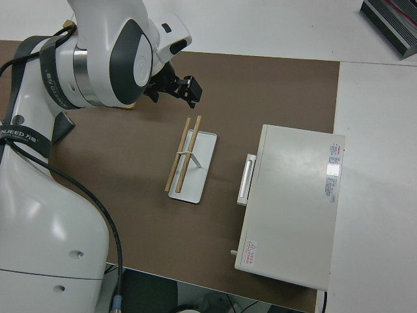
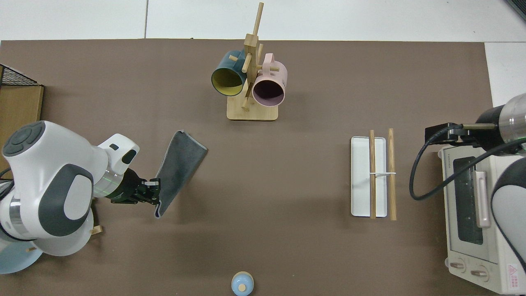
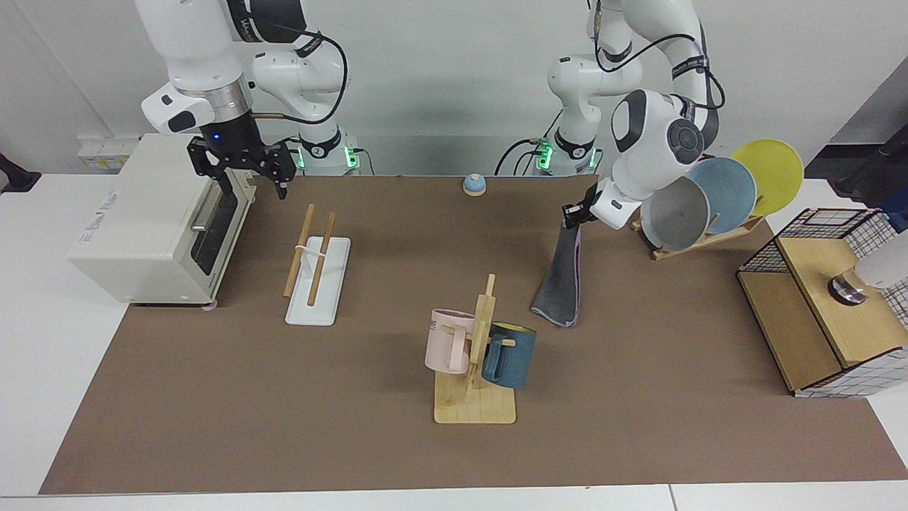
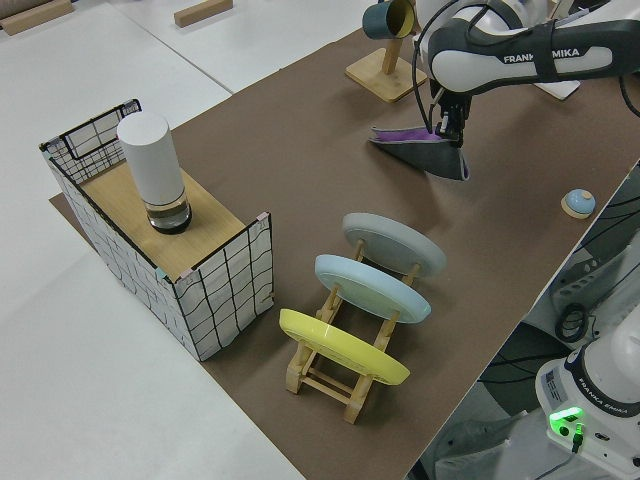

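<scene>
A grey cloth (image 2: 178, 170) hangs partly lifted from my left gripper (image 2: 153, 191), its fold showing a purple lining in the right camera view (image 4: 410, 150). That gripper appears shut on the cloth near one end, though its fingertips are small and dark. My right gripper (image 3: 274, 174) hovers to the left of the white toaster oven (image 3: 145, 221) at the table's right side; whether it is open is hard to tell.
A mug tree (image 2: 251, 111) with two mugs stands at the back. A white tray with two wooden rods (image 2: 360, 177), a plate rack with three plates (image 4: 340, 345), a small blue knob (image 2: 242, 286) and a wire basket (image 4: 200, 300) surround clear mat.
</scene>
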